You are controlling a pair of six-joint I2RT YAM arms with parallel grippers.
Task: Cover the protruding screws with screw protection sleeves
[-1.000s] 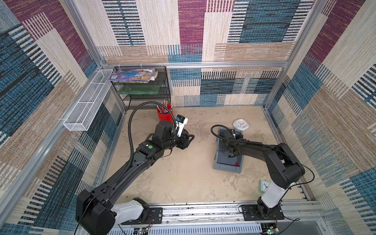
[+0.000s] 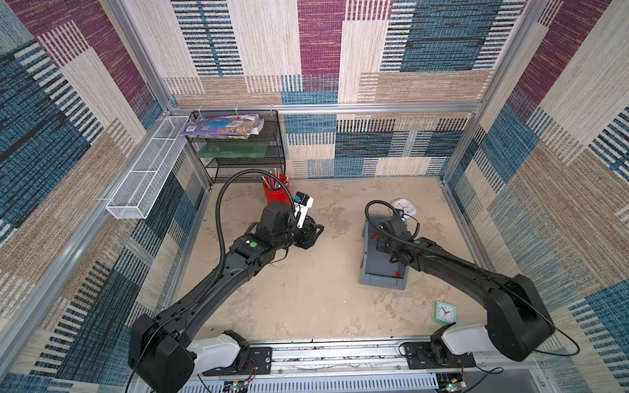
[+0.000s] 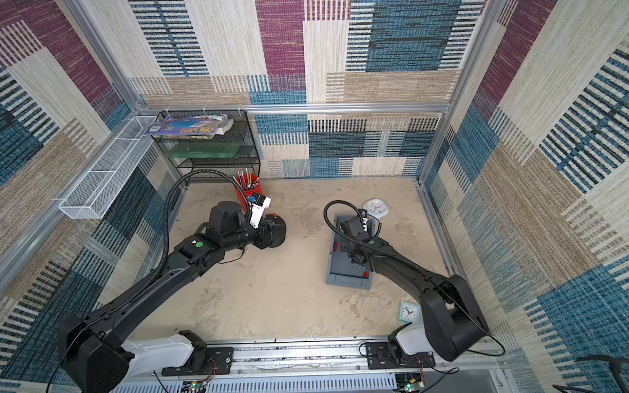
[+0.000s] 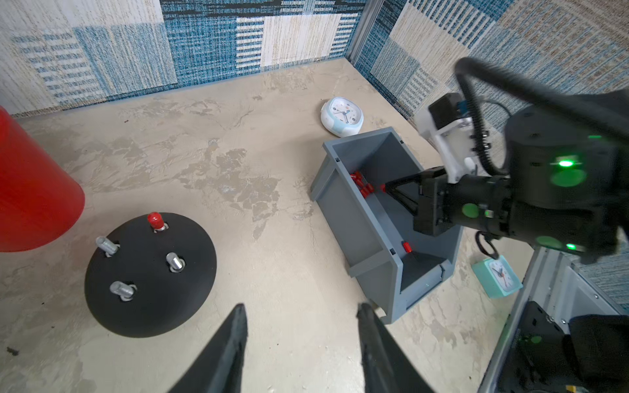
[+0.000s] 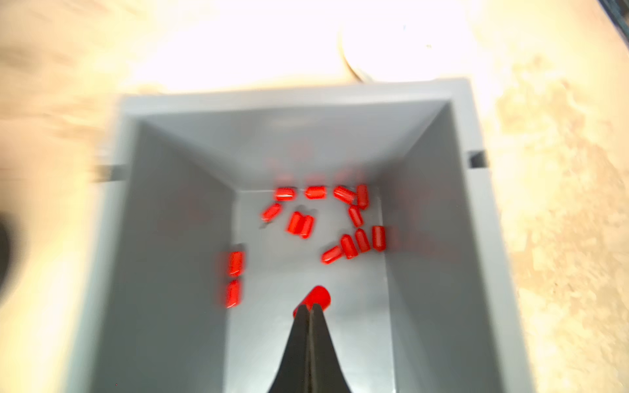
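A round black plate carries bare metal screws, among them one near its middle, and one screw topped by a red sleeve. My left gripper is open and empty, in front of and to the right of the plate in its wrist view. Inside the grey bin, several loose red sleeves lie on the floor. My right gripper is shut, pointing into the bin, with one larger-looking red sleeve slanting from its fingertips; a red spot also shows there in the left wrist view.
A red pen cup stands behind the left arm. The white clock sits behind the bin and a teal clock in front of it. Between plate and bin the tabletop is clear.
My right arm has swung outward and its gripper has risen and shifted slightly right over the bin. The left arm has barely moved.
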